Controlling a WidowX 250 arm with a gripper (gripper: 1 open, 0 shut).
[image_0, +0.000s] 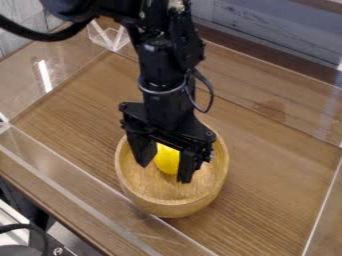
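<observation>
My black gripper (163, 158) reaches down from the top into a round wooden bowl (173, 206) near the front centre. Its fingers are apart, one on each side of a yellow object (168, 160) in the bowl. The gripper partly hides the yellow object, and I cannot see whether the fingers touch it.
The wooden table (267, 190) is clear to the right and left of the bowl. A clear plastic object (110, 35) stands at the back left. A pale wall panel runs along the back right, and a black cable lies at the lower left edge.
</observation>
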